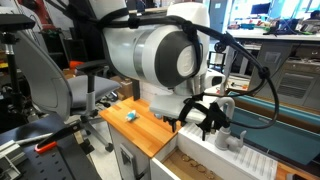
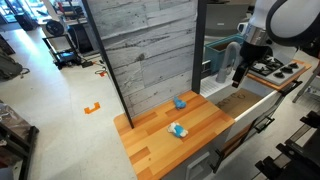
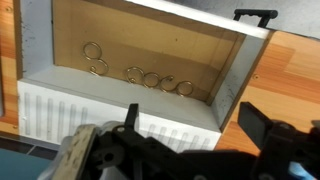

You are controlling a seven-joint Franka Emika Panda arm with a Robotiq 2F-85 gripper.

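My gripper (image 1: pixel 196 122) hangs above the open drawer (image 1: pixel 176 172) beside the wooden counter. In the wrist view its dark fingers (image 3: pixel 266 130) stand wide apart with nothing between them, so it is open. Several thin metal rings (image 3: pixel 151 79) lie on the drawer's brown bottom, beyond the fingertips. On the wooden counter (image 2: pixel 160 133) are two small blue items: a plain blue one (image 2: pixel 180 103) near the back wall and a blue-and-white one (image 2: pixel 178 130) nearer the front. The arm hides the plain one in the first exterior view.
A grey faucet (image 1: pixel 226 112) rises behind the drawer, close to the arm, next to a white ribbed surface (image 1: pixel 240 158). A blue-green basin (image 2: pixel 212 58) lies at the back. Office chairs (image 1: pixel 48 85) stand at the left. Much of the wooden counter is clear.
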